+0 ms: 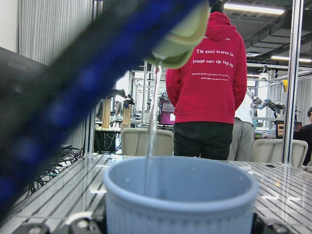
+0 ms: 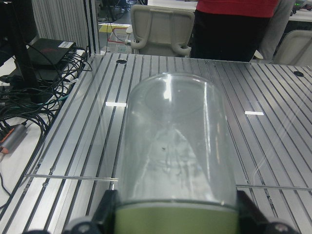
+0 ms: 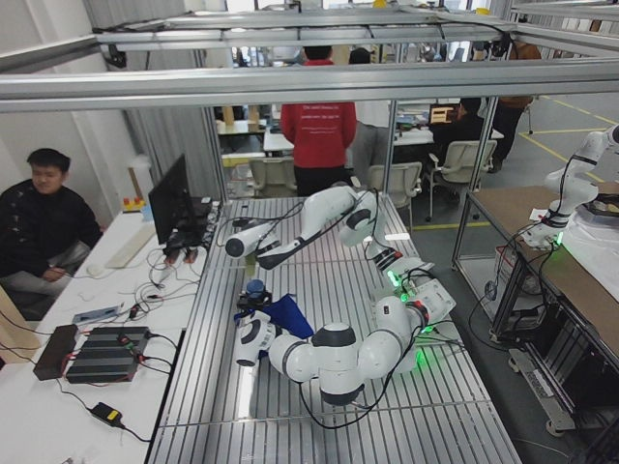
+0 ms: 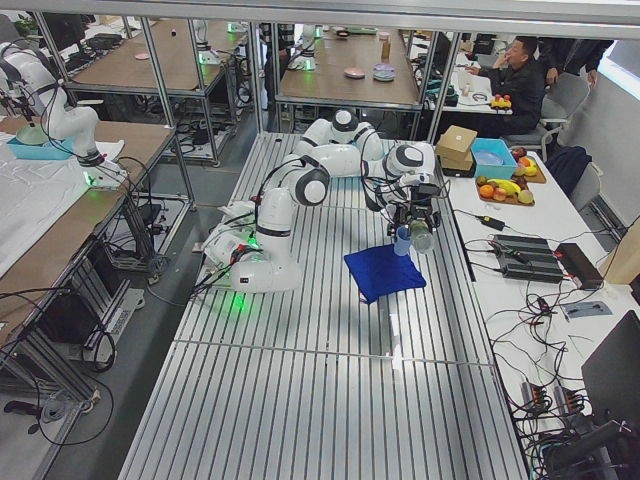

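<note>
My left gripper is shut on a light blue cup, seen from close up in the left wrist view. My right gripper is shut on a clear container with a pale green rim, which hangs tilted above the blue cup; in the left wrist view a thin clear stream falls from its green lip into the cup. The inside of the cup's bottom is hidden. A dark blue cloth lies on the slatted metal table by the cup.
A white side table holds a monitor, cables and boxes along one edge. Fruit boards and a blue bin sit on it. The slatted table is clear at both ends. People stand beyond it.
</note>
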